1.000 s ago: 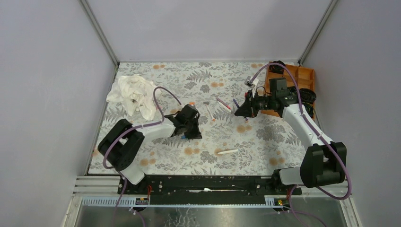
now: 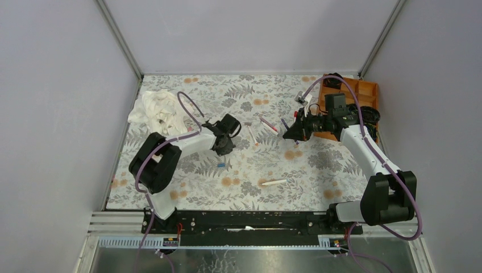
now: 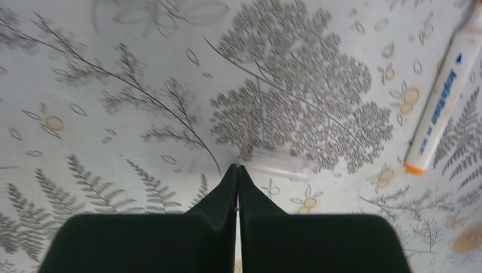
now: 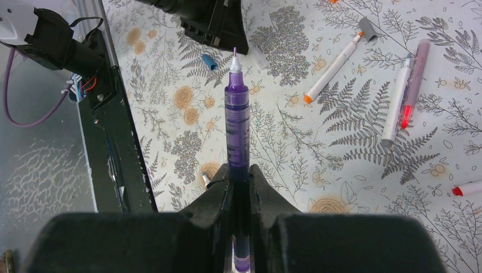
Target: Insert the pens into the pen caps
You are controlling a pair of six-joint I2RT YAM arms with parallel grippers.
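A purple pen (image 4: 237,122), its pale tip bare, is clamped in my right gripper (image 2: 295,135) and sticks out both ways from the fingers (image 4: 267,196). My left gripper is shut, with no pen or cap showing between its fingers. Just beyond its tips, a small translucent cap (image 3: 278,165) lies on the table; whether they touch it I cannot tell. A blue cap (image 4: 209,61) rests close by, clear of the left gripper. Farther over lies a white pen with an orange end (image 4: 335,65), a grey cap (image 4: 367,29) at its other end.
A pink marker (image 4: 418,79) and a white one (image 4: 397,105) lie side by side. Another white pen (image 2: 274,182) is near the table's front. White cloth (image 2: 162,114) covers the back left; an orange tray (image 2: 366,91) stands back right. The middle front is mostly free.
My left gripper has moved toward the back of the table and slightly left, and turned, uncovering the blue cap. The right arm with the purple pen has stayed in place.
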